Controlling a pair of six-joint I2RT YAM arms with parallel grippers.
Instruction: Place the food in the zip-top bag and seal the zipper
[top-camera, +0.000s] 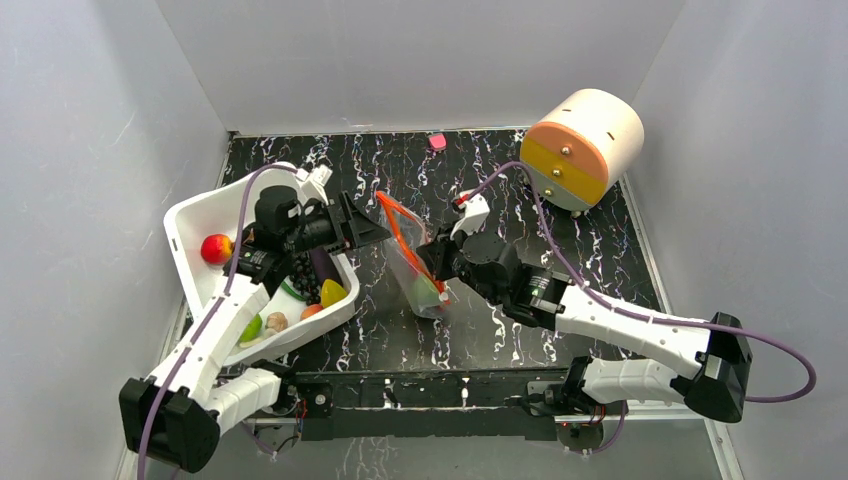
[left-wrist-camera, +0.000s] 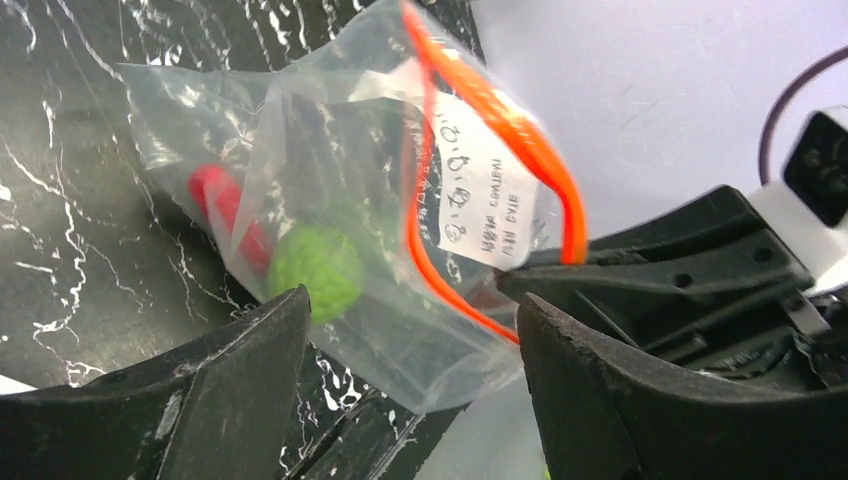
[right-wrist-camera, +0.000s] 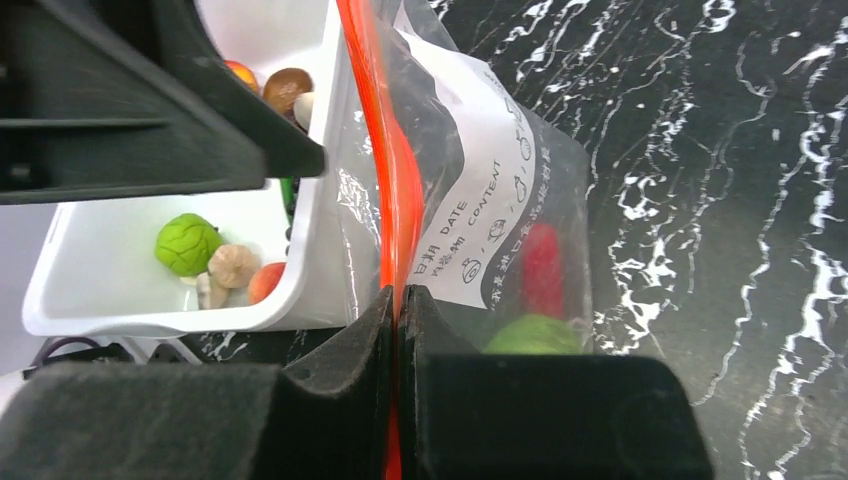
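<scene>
The clear zip bag (top-camera: 411, 270) stands on the dark table, its orange zipper edge (left-wrist-camera: 497, 130) slanting and its mouth parted. Inside are a green round food (left-wrist-camera: 322, 268) and a red food (left-wrist-camera: 228, 212). My right gripper is shut on the orange zipper edge, the strip passing between its fingertips. Open and empty, my left gripper (top-camera: 374, 233) is just left of the bag's mouth; in its own view the bag appears beyond the spread fingers (left-wrist-camera: 225, 385). One black finger (right-wrist-camera: 225, 140) of it reaches close to the orange strip in the right wrist view.
At left, a white bin (top-camera: 187, 247) holds a red fruit (top-camera: 216, 249), a yellow piece (top-camera: 333, 292) and several other foods. A striped drum-shaped box (top-camera: 583, 150) stands back right. A small pink block (top-camera: 437, 142) lies at the back. Table to the right is free.
</scene>
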